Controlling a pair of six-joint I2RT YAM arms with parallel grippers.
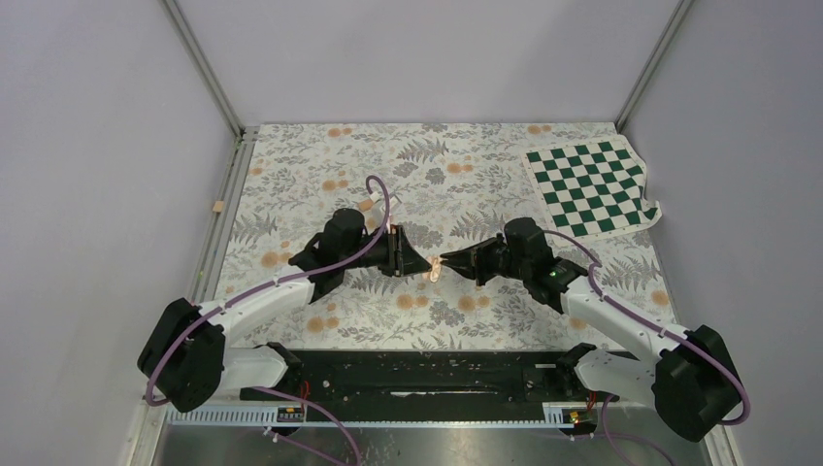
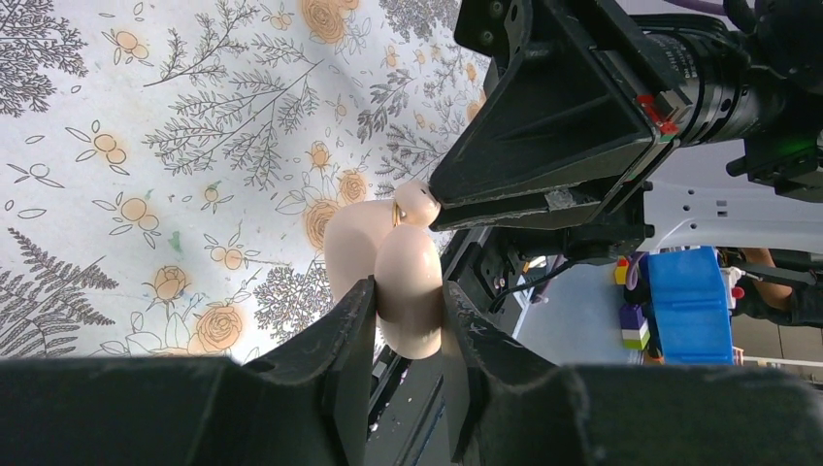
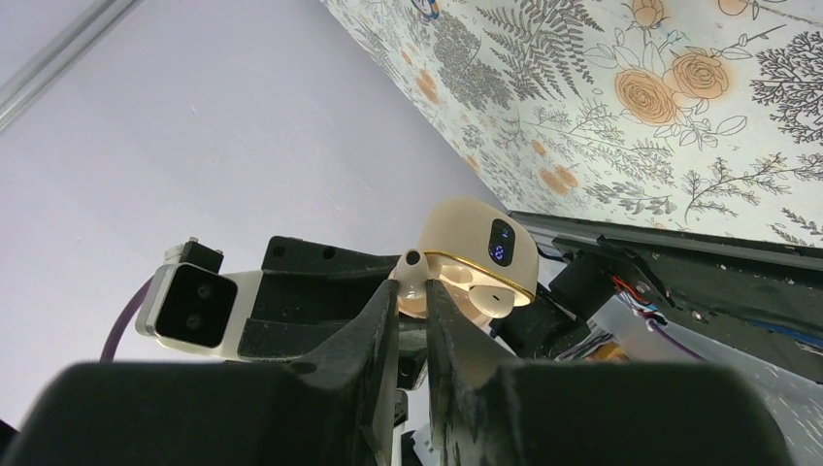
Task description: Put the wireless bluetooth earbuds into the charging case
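Both grippers meet in mid-air near the table's middle. My left gripper (image 1: 422, 268) is shut on the cream charging case, which is open, with a gold rim and a small display (image 3: 501, 243) showing in the right wrist view. My right gripper (image 1: 446, 262) is shut on a cream earbud (image 3: 411, 272), held at the case's open end, touching or very close to it; whether it sits inside a slot I cannot tell. Another cream piece (image 3: 490, 299), likely an earbud, sits within the case.
The floral table surface (image 1: 408, 165) is mostly clear. A green checkerboard sheet (image 1: 590, 184) lies at the back right. Small objects behind the left arm are partly hidden.
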